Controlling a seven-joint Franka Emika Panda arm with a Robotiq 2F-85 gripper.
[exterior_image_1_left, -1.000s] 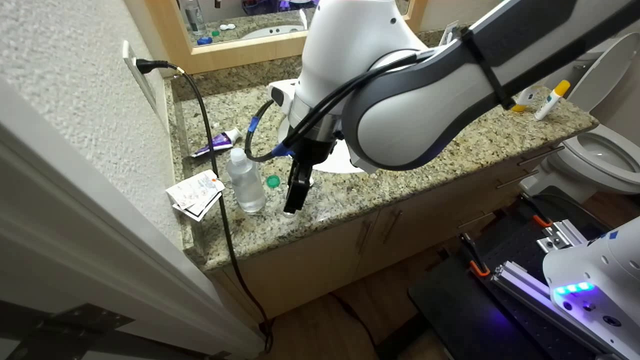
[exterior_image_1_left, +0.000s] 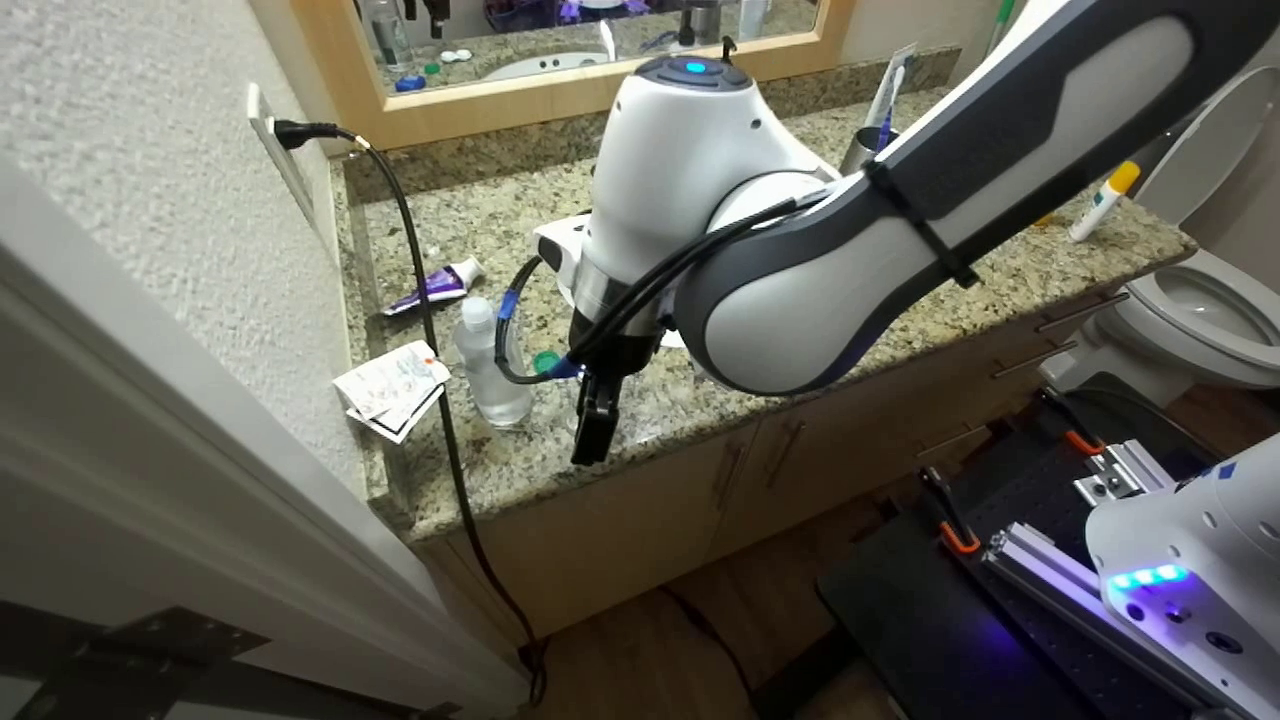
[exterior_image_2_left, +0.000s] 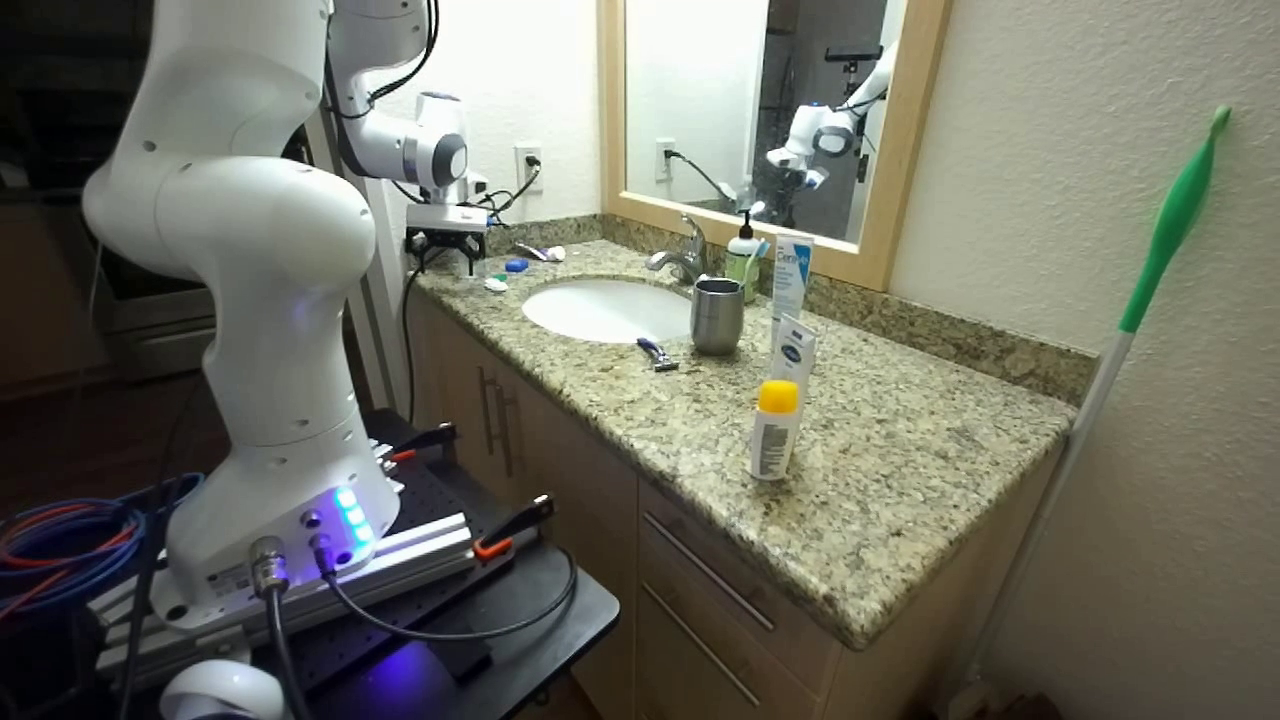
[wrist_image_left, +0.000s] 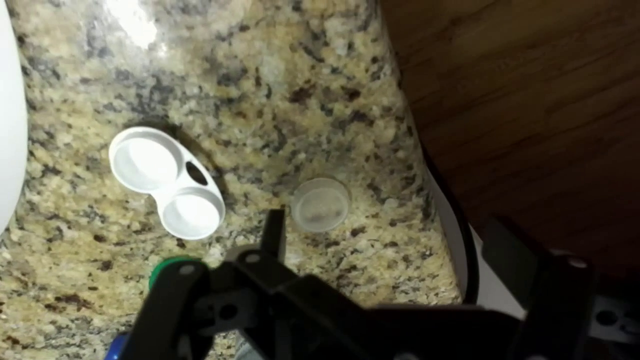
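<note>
My gripper stands open above the front edge of the counter, its black fingers wide apart and nothing between them. In the wrist view a small clear round cap (wrist_image_left: 321, 204) lies on the granite, just beyond the tip of the left finger (wrist_image_left: 274, 234) and apart from it. A white double-cup contact lens case (wrist_image_left: 174, 180) rests open to its left. Part of a green lid (wrist_image_left: 171, 269) shows beside the gripper's body. In exterior view 1 the arm hides the lens case and cap, while the green lid (exterior_image_1_left: 547, 362) is visible.
A clear bottle (exterior_image_1_left: 492, 366) stands left of the gripper, near a purple tube (exterior_image_1_left: 438, 288), papers (exterior_image_1_left: 393, 386) and a hanging black cable (exterior_image_1_left: 426, 288). A razor (exterior_image_2_left: 656, 354), metal cup (exterior_image_2_left: 717, 317) and yellow-capped bottle (exterior_image_2_left: 775, 432) occupy the counter beyond the sink (exterior_image_2_left: 600, 306).
The arm has come lower and toward the counter's front edge. My gripper now hangs lower in exterior view 1, covering the spot where a small pale round thing showed.
</note>
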